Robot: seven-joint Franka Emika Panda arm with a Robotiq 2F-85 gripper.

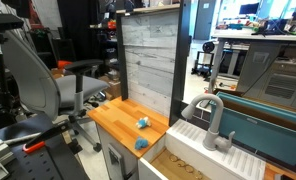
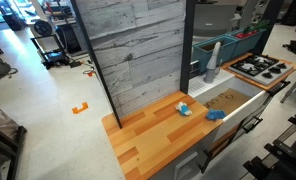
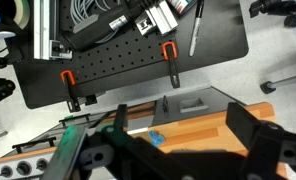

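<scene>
On the wooden counter (image 1: 123,118) of a toy kitchen lie two small blue items, one blue and white (image 1: 143,123) and one plain blue (image 1: 141,143). Exterior view 2 shows the blue and white item (image 2: 183,109) and the plain blue one (image 2: 215,114) too. Along the bottom of the wrist view, my gripper is open, its dark fingers wide apart. Only the counter and one blue item (image 3: 156,138) show between them, well below the fingers. Neither exterior view shows the fingertips.
A grey faucet (image 1: 216,125) rises behind an open drawer (image 1: 193,162) with a wood-coloured bottom. The stove (image 2: 258,68) is on the far side. A grey plank wall (image 1: 151,70) backs the counter. A black perforated table (image 3: 133,55) carries cables and clamps.
</scene>
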